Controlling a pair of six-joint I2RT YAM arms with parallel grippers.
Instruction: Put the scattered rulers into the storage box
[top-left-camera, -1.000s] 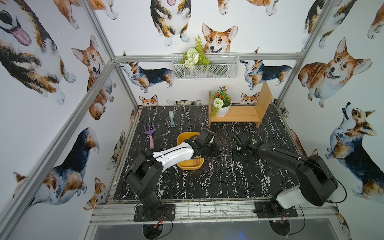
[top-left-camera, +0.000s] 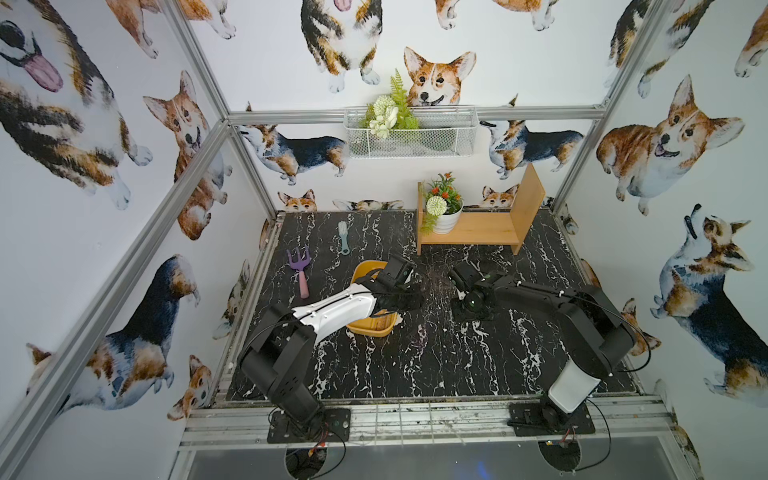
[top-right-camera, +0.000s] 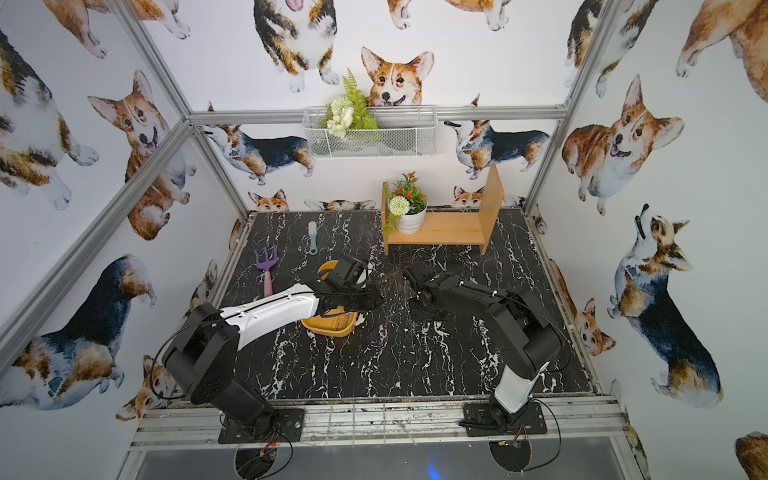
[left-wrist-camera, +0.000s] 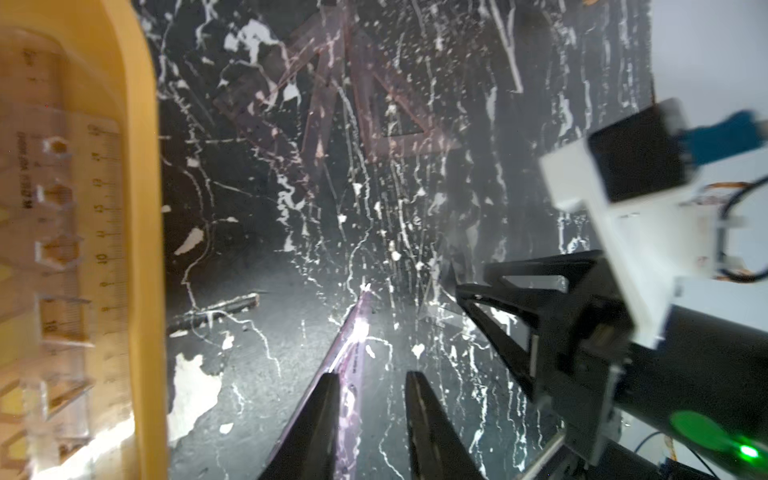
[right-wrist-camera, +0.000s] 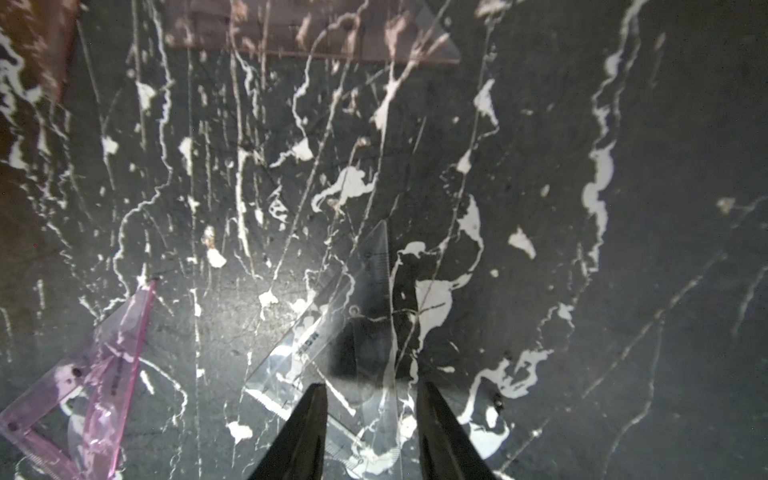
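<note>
The yellow storage box (left-wrist-camera: 146, 240) holds several transparent rulers (left-wrist-camera: 92, 200), beside my left gripper, which is open and empty above the marble top. A pink triangle (right-wrist-camera: 120, 384) and a clear triangle (right-wrist-camera: 372, 272) lie on the surface; the clear one is just under my right gripper, whose fingers stand apart with nothing visibly held. A pinkish triangle (right-wrist-camera: 320, 40) lies higher in the right wrist view. More faint triangles (left-wrist-camera: 392, 144) lie beyond the box's side in the left wrist view.
A wooden shelf (top-left-camera: 480, 236) with a potted plant (top-left-camera: 446, 221) stands at the back right. A purple fork tool (top-left-camera: 300, 264) and a small pale tool (top-left-camera: 344, 237) lie back left. The front and right of the top are mostly clear.
My right arm has risen and moved left toward the middle. My left gripper and the yellow box have shifted slightly left.
</note>
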